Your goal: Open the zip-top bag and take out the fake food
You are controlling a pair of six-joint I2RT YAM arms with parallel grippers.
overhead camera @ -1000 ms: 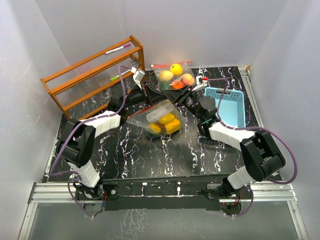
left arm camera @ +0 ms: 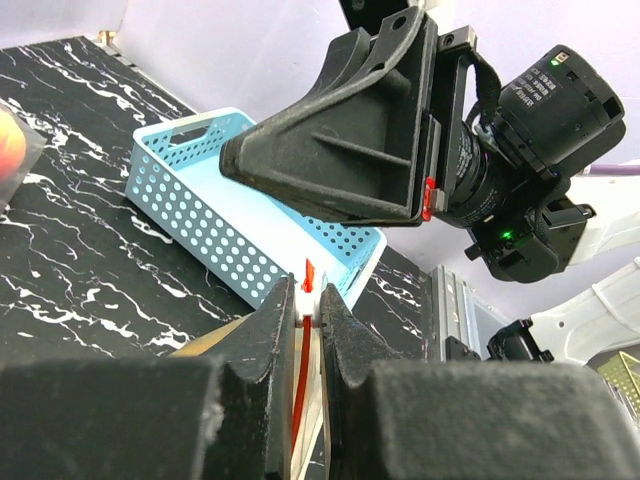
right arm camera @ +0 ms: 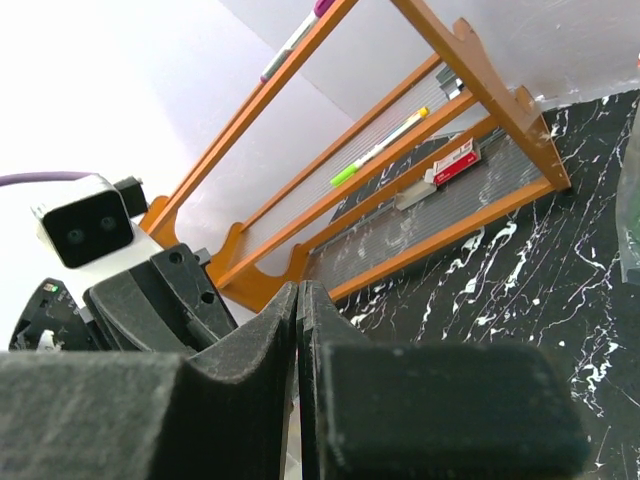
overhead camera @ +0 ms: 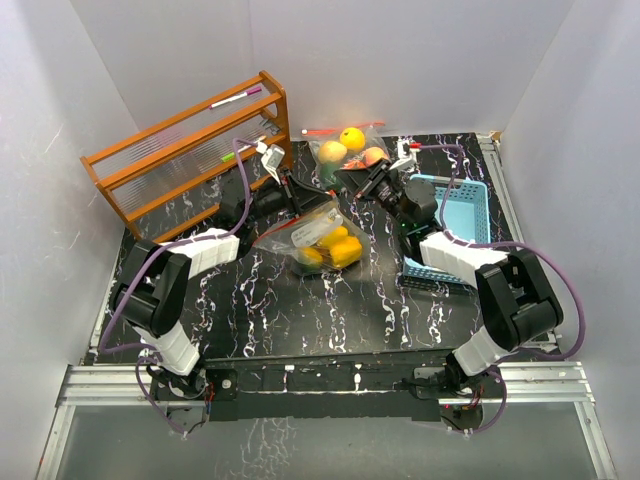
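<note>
The zip bag of yellow fake food [overhead camera: 344, 250] sits mid-table beneath both grippers. My left gripper is shut on the bag's red zip edge, which stands up between its fingers. My right gripper [overhead camera: 345, 178] hangs just above and to the right of the left one; in the right wrist view its fingers [right arm camera: 330, 390] look close together, and whether anything is between them cannot be told. A second bag with fake fruit [overhead camera: 334, 150] lies at the back.
A wooden rack [overhead camera: 180, 140] with markers stands at the back left. A light blue basket [overhead camera: 465, 215] is at the right. The front of the table is clear.
The right gripper and arm have shifted slightly rightward, away from the left gripper's fingertips. The left gripper has moved very little.
</note>
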